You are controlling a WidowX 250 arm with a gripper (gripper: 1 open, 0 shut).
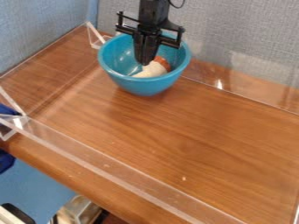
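Note:
My black gripper (145, 54) points down into a teal plastic bowl (131, 83) at the back of the wooden table, its fingertips inside the bowl, left of a pale object with an orange-red part (153, 69) lying on the bowl's floor. The fingers appear close together; whether anything is between them is hard to see at this size.
The wooden table (187, 157) is clear in front and to the right. Clear low rims run along its edges, with grey padded walls behind and at left. A dark blue object (6, 112) sits at the left edge.

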